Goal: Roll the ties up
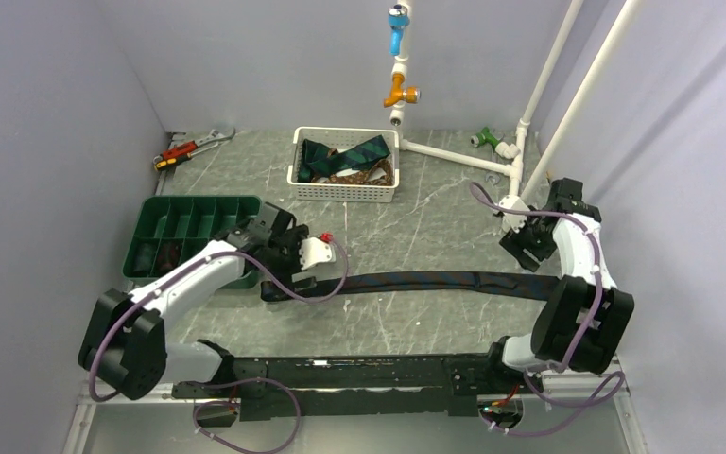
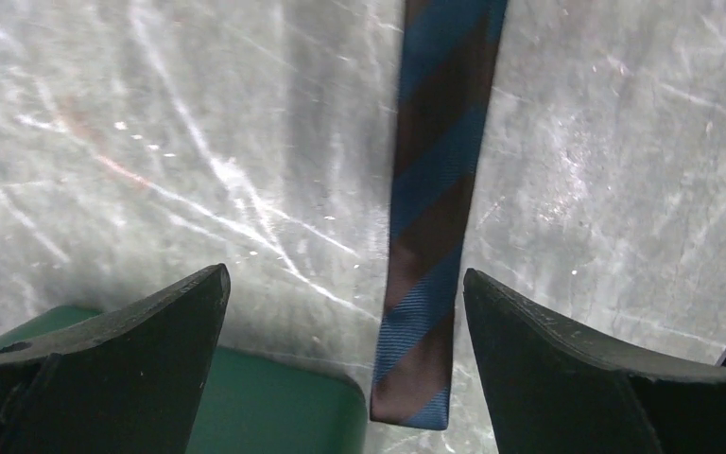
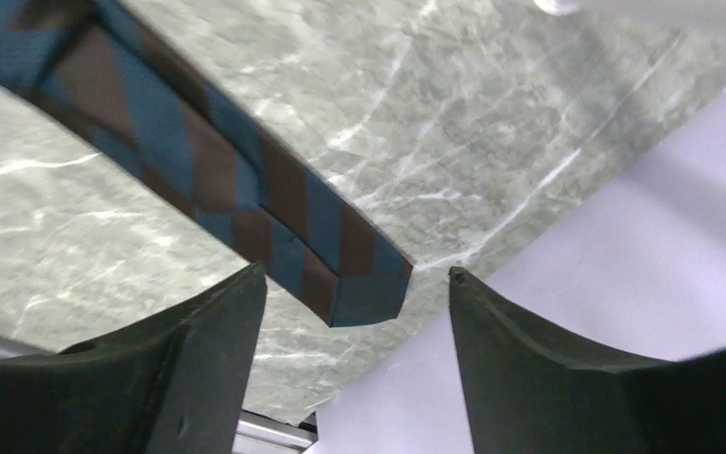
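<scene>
A long navy and brown striped tie (image 1: 406, 282) lies doubled in a strip across the counter. My left gripper stands open over its left end, which lies narrow and flat (image 2: 425, 284), with nothing between the fingers. My right gripper is raised over the right end (image 3: 369, 288), where the layers are slightly offset; its fingers are apart with nothing between them. More ties (image 1: 345, 156), green and brown, lie in a white basket (image 1: 345, 193).
A green divided box (image 1: 151, 218) sits beside the left gripper. Hand tools (image 1: 180, 151) lie back left. White pipes (image 1: 449, 156) with valves and a wall bound the back and right. The front counter strip is clear.
</scene>
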